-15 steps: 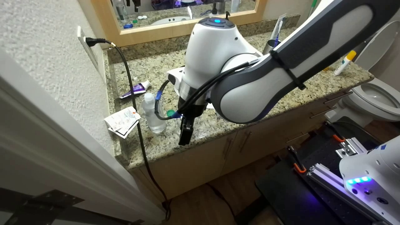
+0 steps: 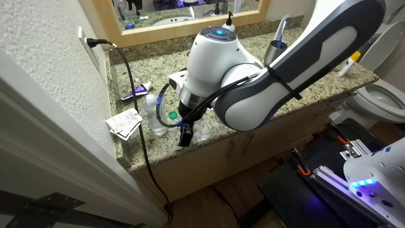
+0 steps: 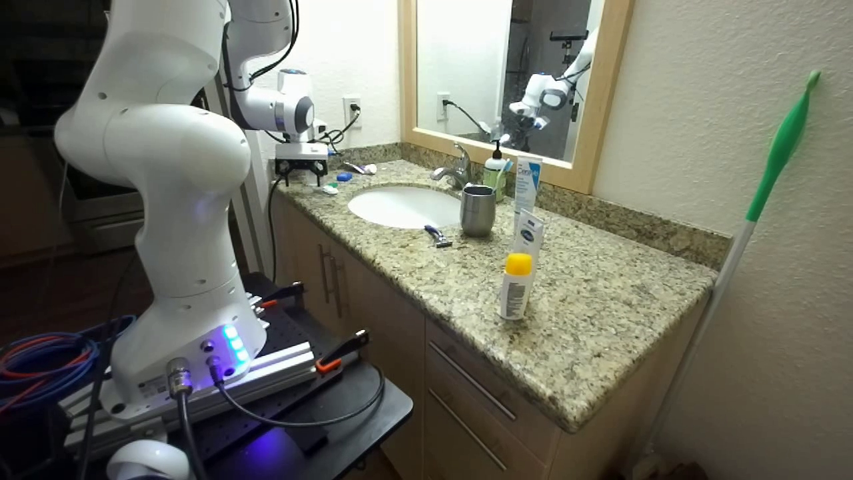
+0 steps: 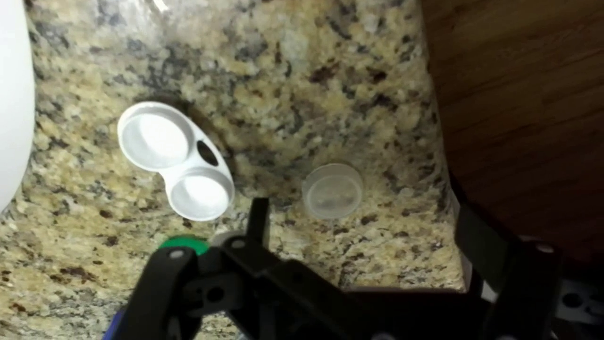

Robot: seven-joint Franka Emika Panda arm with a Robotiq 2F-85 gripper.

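My gripper is open above the granite counter, its fingers wide apart and nothing held between them. A small clear round cap [image 4: 332,191] lies on the counter, within the gap between the fingers as the wrist view shows it. Left of it rests a white contact lens case [image 4: 176,160] with both round wells uncovered. A green cap [image 4: 184,244] is partly hidden behind the left finger. In exterior view 1 the black fingers [image 2: 186,136] point down near the counter's front edge, and the clear cap cannot be made out.
A clear bottle [image 2: 154,116] stands close beside the gripper, with a purple tube [image 2: 137,91] behind it. A black cable [image 2: 139,125] hangs over the counter's left end. The white sink [image 3: 404,207] and a metal cup [image 3: 477,211] are farther along.
In exterior view 1 the arm has shifted slightly left and its elbow sits a bit lower. The bottle, tube and papers have stayed in place.
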